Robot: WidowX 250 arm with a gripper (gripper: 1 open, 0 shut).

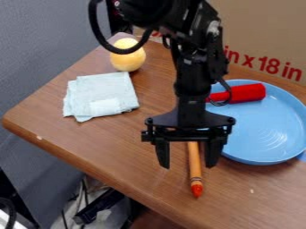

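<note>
The black arm hangs down the middle of the view, its gripper [187, 154] open, one finger on each side of an orange crayon [195, 179] that lies lengthwise on the wooden table [107, 152]. Whether the fingertips touch the table is not clear. A blue plate [263, 134] lies to the right, partly behind the arm, with a red cylindrical object [242, 93] on it.
A folded pale cloth [98, 95] lies at the left, with a yellow round object [127, 56] behind it. A cardboard box [257, 45] stands at the back. The table's left edge drops to a floor with cables.
</note>
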